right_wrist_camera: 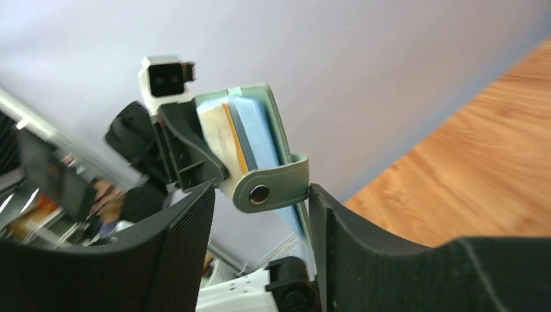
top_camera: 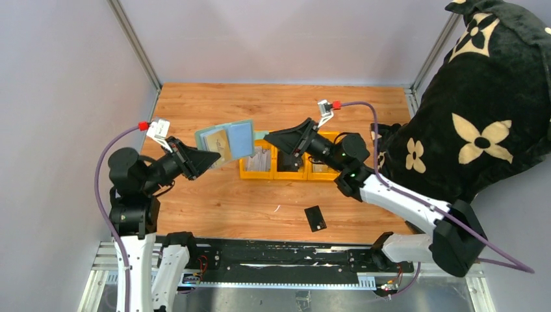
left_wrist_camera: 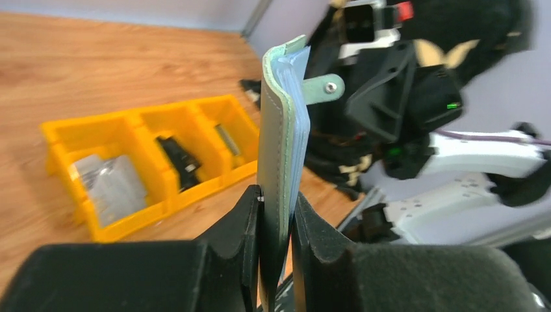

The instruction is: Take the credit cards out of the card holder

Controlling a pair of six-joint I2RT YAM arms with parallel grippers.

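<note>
The pale green card holder (top_camera: 242, 138) hangs above the table, opened out with light blue inner leaves and a tan card (top_camera: 219, 144) showing. My left gripper (top_camera: 217, 158) is shut on its lower left part; in the left wrist view the holder (left_wrist_camera: 281, 123) stands upright between the fingers. A strap with a metal snap (right_wrist_camera: 259, 193) juts from the holder's edge toward my right gripper. That gripper is open, with the strap in line with the gap between its fingertips; whether it touches them I cannot tell. A black card (top_camera: 316, 218) lies flat near the table's front.
Behind the grippers stands a yellow tray (top_camera: 256, 175) with compartments, holding clear plastic pieces and a black item. A dark floral cushion (top_camera: 481, 117) fills the right side. Bare wood lies at the back and front of the table.
</note>
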